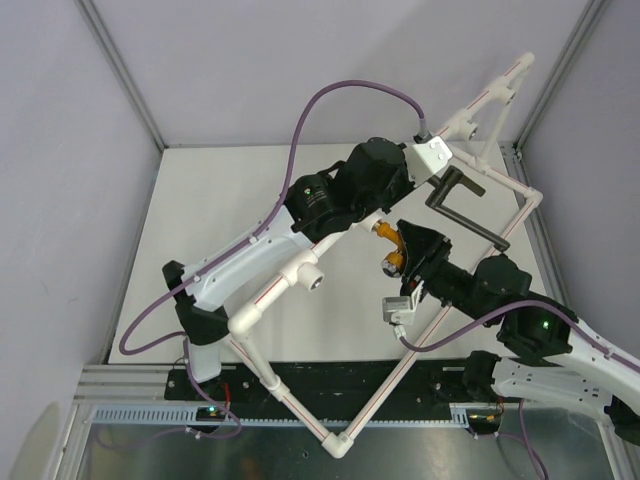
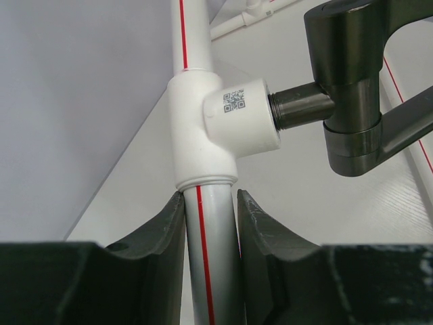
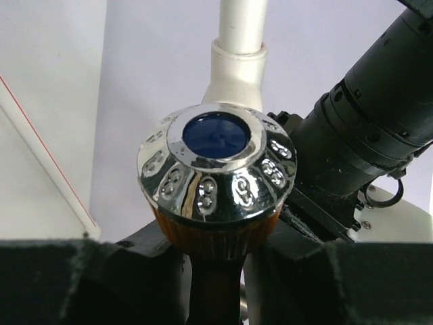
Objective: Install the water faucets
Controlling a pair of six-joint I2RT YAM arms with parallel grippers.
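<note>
My left gripper is round the white PVC pipe [image 2: 215, 271] just below a tee fitting [image 2: 233, 125], from which a threaded black faucet [image 2: 355, 88] branches. In the top view the left gripper is mostly hidden under its arm. My right gripper is shut on a brass faucet [image 1: 390, 235], whose chrome knob with a blue centre [image 3: 216, 145] fills the middle of the right wrist view. In the top view this brass faucet sits at a tee on the middle pipe.
The white pipe frame [image 1: 285, 400] spans the white board [image 1: 220, 180]. Another empty tee [image 1: 310, 275] is lower left on the same pipe. Both arms are close together around the middle pipe, the right arm at lower right.
</note>
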